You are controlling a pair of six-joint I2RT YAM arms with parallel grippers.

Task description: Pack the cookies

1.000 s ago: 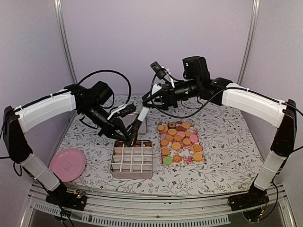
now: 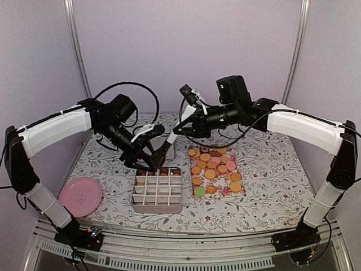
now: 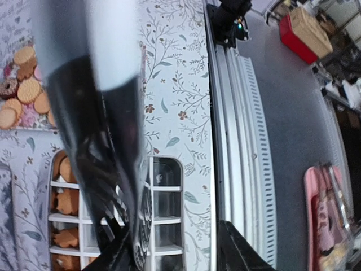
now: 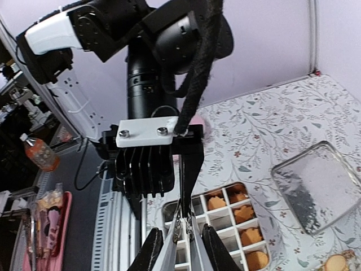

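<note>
A tool that looks like tongs, with a white handle (image 2: 181, 123) and a dark end (image 2: 162, 151), hangs slanted over the compartment box (image 2: 157, 209). My right gripper (image 2: 189, 117) is shut on its pale upper part; in the right wrist view the fingers (image 4: 151, 248) flank it. My left gripper (image 2: 148, 161) is at the dark lower end. Its fingers (image 3: 228, 245) stand apart in the left wrist view, the tool close to one of them. Brown cookies (image 3: 66, 201) fill one row of the box and one cell of the next; other cells look empty. Whether the tool holds a cookie cannot be told.
Many cookies (image 2: 210, 174) lie on a patterned patch right of the box. A pink plate (image 2: 80, 196) is at the left and a shiny metal tray (image 4: 316, 189) behind the box. Open table lies at the far right.
My left gripper's fingers have spread and shifted slightly toward the back at the tool's dark end. The right arm has lowered a little, still with the tool. The cookies and box look unchanged.
</note>
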